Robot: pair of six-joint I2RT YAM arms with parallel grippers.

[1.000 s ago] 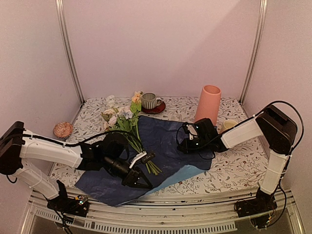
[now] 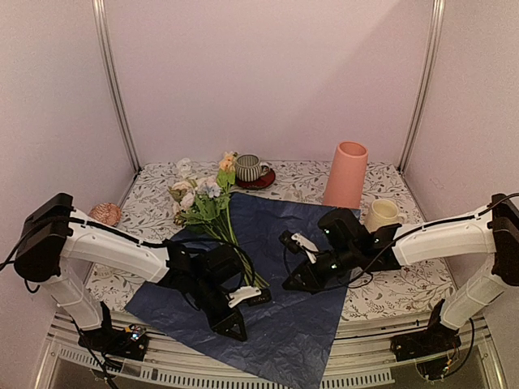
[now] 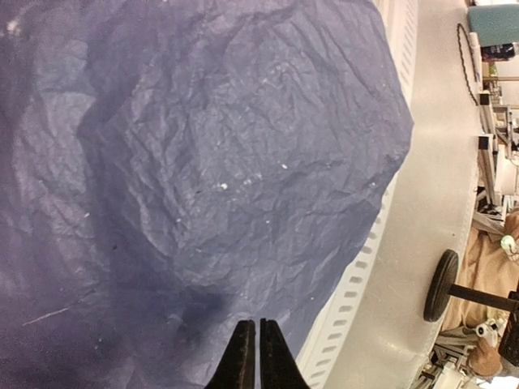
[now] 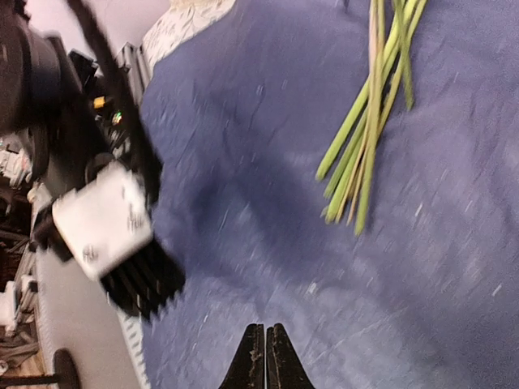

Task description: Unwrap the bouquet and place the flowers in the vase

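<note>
A bouquet of pale flowers (image 2: 203, 190) lies on a dark blue wrapping sheet (image 2: 316, 340), its green stems (image 4: 365, 146) pointing toward the front. The pink vase (image 2: 347, 170) stands upright at the back right. My left gripper (image 2: 239, 328) is shut over the sheet's front part, low in the top view, with nothing seen between its fingers. My right gripper (image 2: 296, 279) is shut to the right of the stem ends, also with nothing seen between its fingers.
A striped cup (image 2: 247, 166) on a red saucer stands at the back, a cream mug (image 2: 381, 212) at the right, a woven bowl (image 2: 105, 213) at the left. The sheet hangs over the table's front edge.
My right gripper has moved toward the front, and my left gripper down and slightly left in the top view. The sheet's front part now lies flatter and reaches farther over the edge.
</note>
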